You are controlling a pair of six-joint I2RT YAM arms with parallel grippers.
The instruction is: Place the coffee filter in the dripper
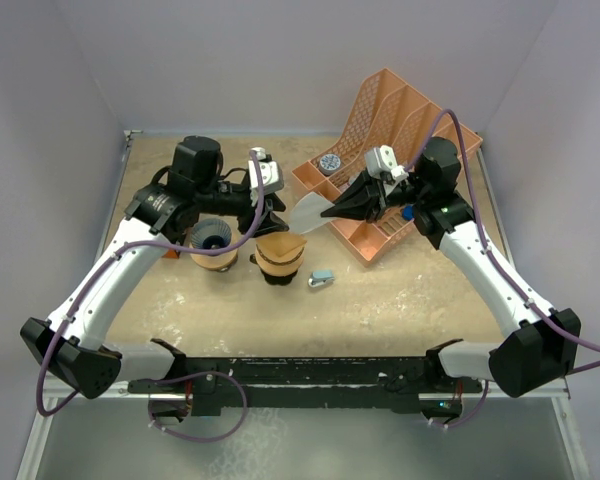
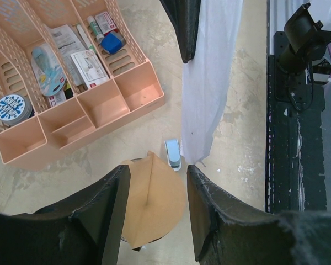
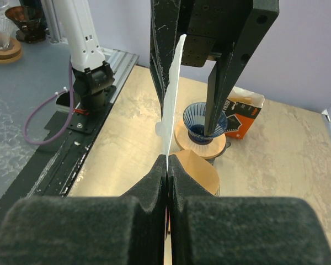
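Note:
A white paper filter (image 1: 310, 212) hangs from my right gripper (image 1: 332, 213), which is shut on it; in the left wrist view the filter (image 2: 207, 88) hangs upper right. My left gripper is open above a brown cone-shaped paper (image 2: 154, 204) on a stand, its fingers apart and the white filter just beyond them. In the right wrist view the filter is edge-on in front of the left gripper's fingers, touching or not I cannot tell. A blue-grey dripper (image 1: 210, 236) sits on a wooden ring at the left, behind the left arm.
A peach organizer (image 1: 370, 240) with small items fills the back right. A small light-blue clip (image 1: 321, 278) lies right of the brown paper stand. An orange box (image 3: 243, 116) stands left of the dripper. The front and right of the table are clear.

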